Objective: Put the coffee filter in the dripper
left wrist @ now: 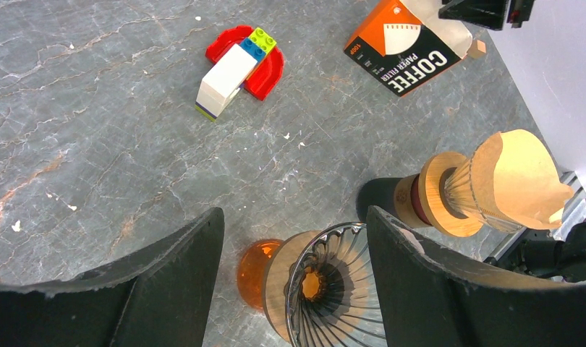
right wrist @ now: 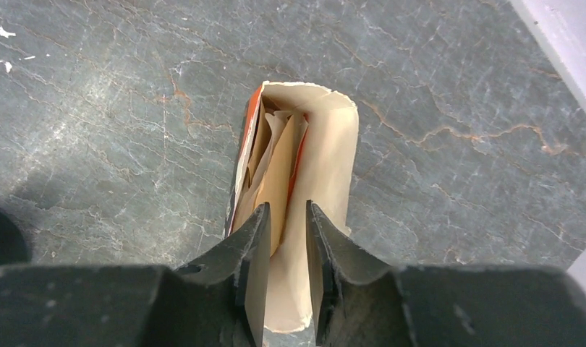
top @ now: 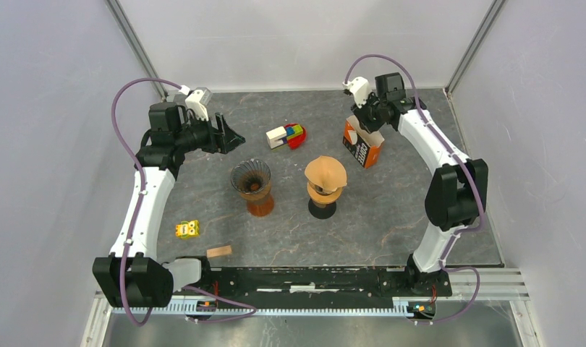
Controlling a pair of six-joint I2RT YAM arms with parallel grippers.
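Note:
In the right wrist view, an open-topped carton (right wrist: 330,155) stands below my right gripper, with several folded paper coffee filters (right wrist: 281,173) inside. That gripper is part open, its two fingertips apart above the carton and nothing held between them. Two drippers are on the table: a bare wire one on an orange base, the left dripper (top: 251,177), and one on a black base with a tan paper filter (top: 326,173) seated in it. My left gripper hangs open and empty, up and left of the bare dripper (left wrist: 333,282).
Toy blocks with a red piece (top: 296,140) lie at the table's back middle. A yellow block (top: 187,229) and a flat wooden piece (top: 219,251) are near the front left. Between the carton and the front edge, the right side is clear.

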